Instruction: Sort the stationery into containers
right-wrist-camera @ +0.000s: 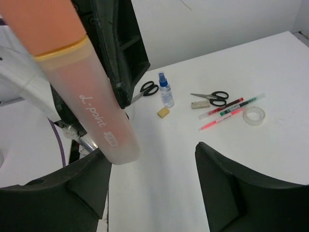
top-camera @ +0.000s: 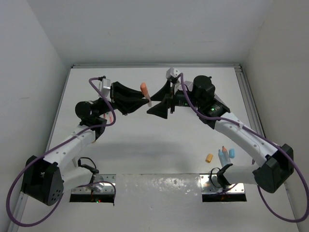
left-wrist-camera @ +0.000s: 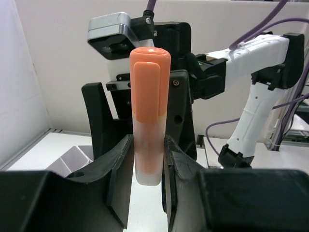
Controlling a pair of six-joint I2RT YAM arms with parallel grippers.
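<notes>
An orange-capped marker [top-camera: 144, 89] with a translucent body stands upright in my left gripper, whose fingers close round it in the left wrist view. In the right wrist view its body [right-wrist-camera: 91, 96] shows "d-point" lettering. My right gripper is open around it, the marker nearer one finger but between both tips. Scissors [right-wrist-camera: 216, 99], pens [right-wrist-camera: 231, 104], a tape roll [right-wrist-camera: 253, 115], a spray bottle [right-wrist-camera: 166, 92] and a yellow block [right-wrist-camera: 163, 112] lie on the table in the right wrist view.
A grey compartment container [left-wrist-camera: 72, 159] sits behind my right arm. An orange block [top-camera: 209, 157], a blue block [top-camera: 231, 153] and bottles [top-camera: 222, 157] lie at the front right. The middle front of the table is clear.
</notes>
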